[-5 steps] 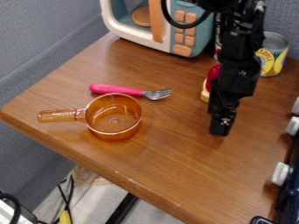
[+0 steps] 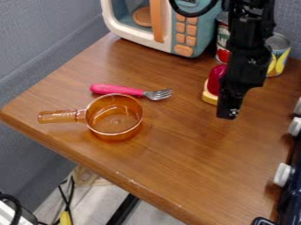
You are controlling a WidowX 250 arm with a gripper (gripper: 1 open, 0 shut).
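Observation:
My black gripper (image 2: 228,107) hangs over the right part of the wooden table, beside a red object (image 2: 214,79) on a yellow base (image 2: 209,97), which it partly hides. Whether the fingers are open or shut is unclear. An orange transparent pan (image 2: 113,127) with its handle pointing left sits at the left, and a pink-handled fork (image 2: 129,91) lies behind it.
A toy microwave (image 2: 153,22) stands at the back. Cans (image 2: 277,54) stand at the back right. A dark appliance with white knobs (image 2: 290,189) lines the right edge. The front middle of the table (image 2: 188,167) is clear.
My gripper has moved up and slightly right, away from the front of the table. The objects on the table look unmoved.

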